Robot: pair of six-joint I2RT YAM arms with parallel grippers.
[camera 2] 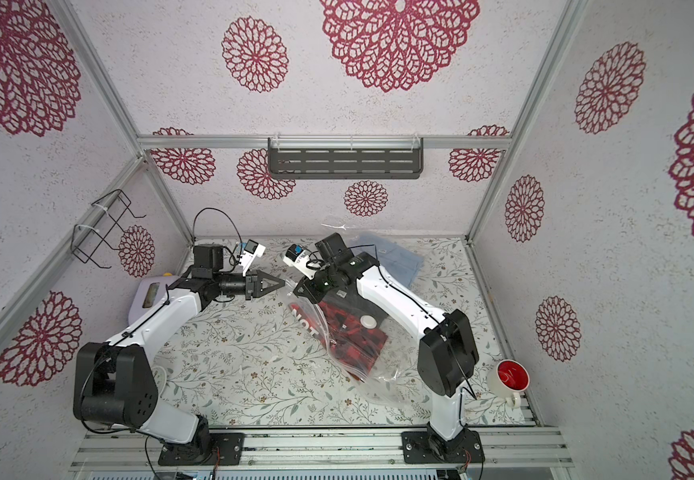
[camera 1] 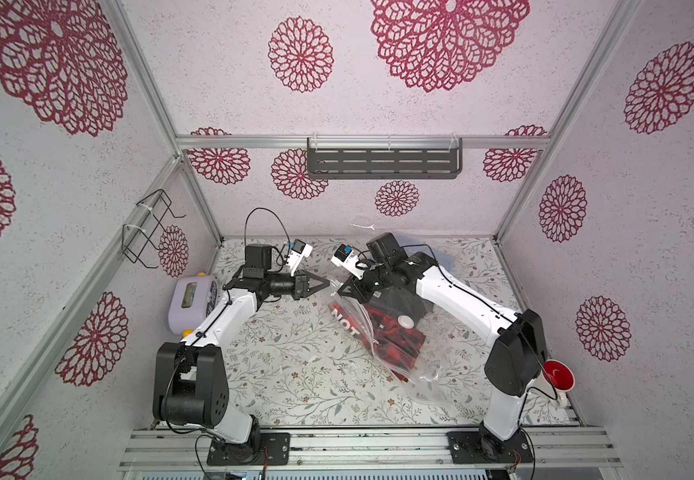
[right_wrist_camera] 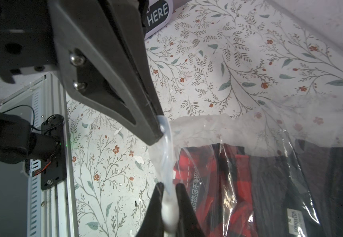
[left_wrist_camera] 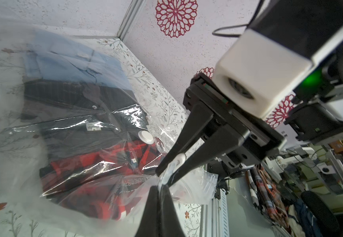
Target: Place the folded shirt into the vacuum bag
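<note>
A clear vacuum bag [camera 1: 379, 352] lies over the middle of the table, with a red-and-black plaid shirt [camera 2: 355, 344], a dark folded garment [left_wrist_camera: 72, 134] and a light blue garment [left_wrist_camera: 76, 67] seen under or within its plastic; which layers are inside I cannot tell. Near the bag's left end, my right gripper [camera 1: 345, 293] is shut on the bag's zipper edge, a white strip between its fingers. Just left of it, my left gripper [camera 1: 324, 283] is shut at the same plastic edge; whether it pinches film is unclear.
A lilac boxy device [camera 1: 191, 304] stands at the left wall. A red-and-white mug [camera 1: 559, 376] sits at the front right corner. The table's front left is clear.
</note>
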